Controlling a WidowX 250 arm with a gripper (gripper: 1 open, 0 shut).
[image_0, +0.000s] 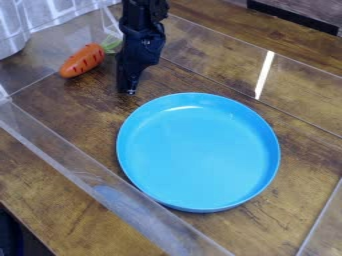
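An orange toy carrot (83, 60) with a pale green top lies at the back left of the wooden surface. Just to its right is my black gripper (127, 82), lowered close to the surface and shut, with nothing visible between its fingers. A large round blue plate (198, 152) rests in the front middle.
Clear walls (80, 170) run along the left and front-left edge, with white cloth (24, 20) at the back left. The surface right of the plate and behind it is clear, apart from a white streak.
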